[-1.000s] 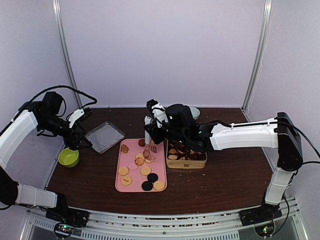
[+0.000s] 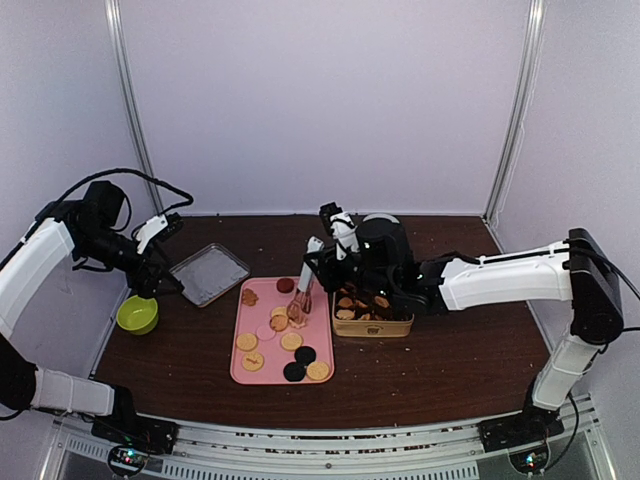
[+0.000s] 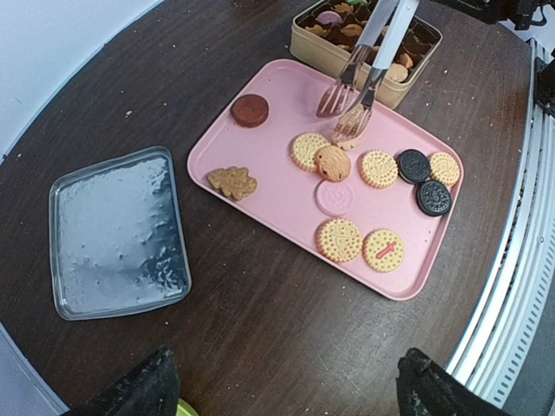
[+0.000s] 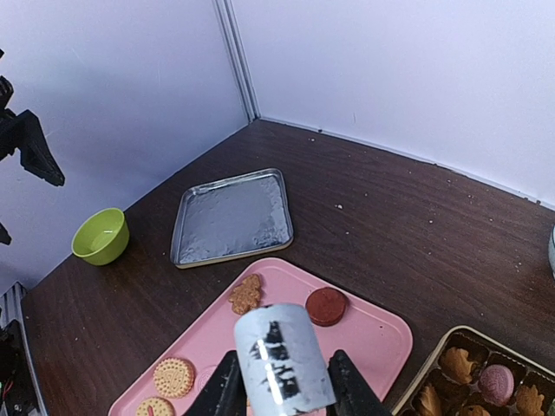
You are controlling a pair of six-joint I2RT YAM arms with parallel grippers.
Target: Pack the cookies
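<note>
A pink tray (image 2: pixel 246 318) holds assorted cookies: round cream ones, dark ones (image 3: pixel 434 198), a brown disc (image 3: pixel 250 111) and a tree-shaped one (image 3: pixel 231 182). My right gripper is shut on tongs (image 4: pixel 281 355), whose fork-like tips are over the tray among the cookies at its back right; whether they grip a cookie is unclear. Right of the tray sits a cookie box (image 2: pixel 370 328) with compartments partly filled. My left gripper stands open and empty, off to the left above the table.
An empty metal tray (image 2: pixel 210 275) lies left of the pink tray, a green bowl (image 2: pixel 137 315) nearer the left wall. A pale container (image 4: pixel 551 250) stands behind the box. The table's front and right are clear.
My right arm with the tongs has shifted right, toward the cookie box, over the last second. The left arm is unchanged.
</note>
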